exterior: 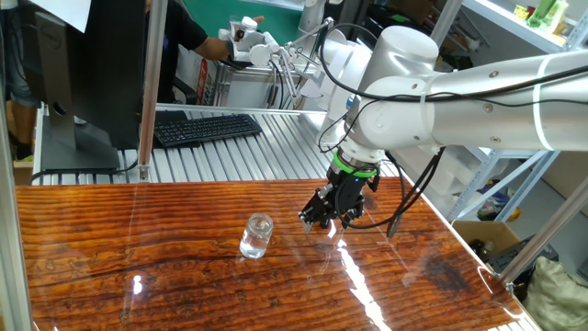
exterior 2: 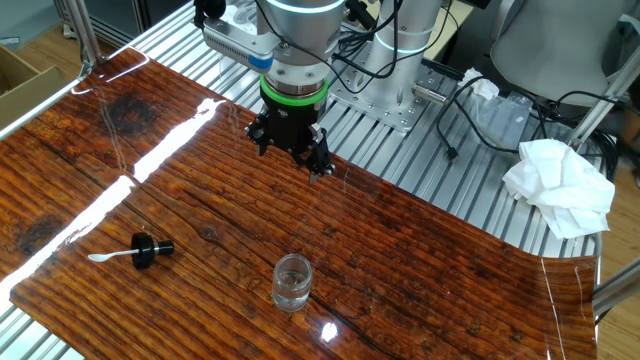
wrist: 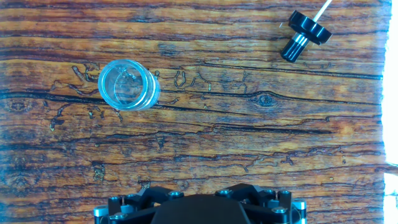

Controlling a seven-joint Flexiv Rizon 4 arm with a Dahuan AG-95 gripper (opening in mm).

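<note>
A clear glass jar stands upright on the brown wooden table, also seen as the jar in exterior view 2 and the jar at upper left in the wrist view. It appears to hold clear liquid. A black stopper-like piece with a thin white spoon-tipped stem lies apart from the jar; the same black piece is at the wrist view's upper right. Above the table hangs my gripper, its fingers spread wide with nothing between them. It is clear of both objects.
The glossy wooden tabletop is otherwise mostly bare. Behind it on the ribbed metal surface are a keyboard and a monitor. White crumpled cloth or paper and loose cables lie beyond the table. Metal posts rise at its corners.
</note>
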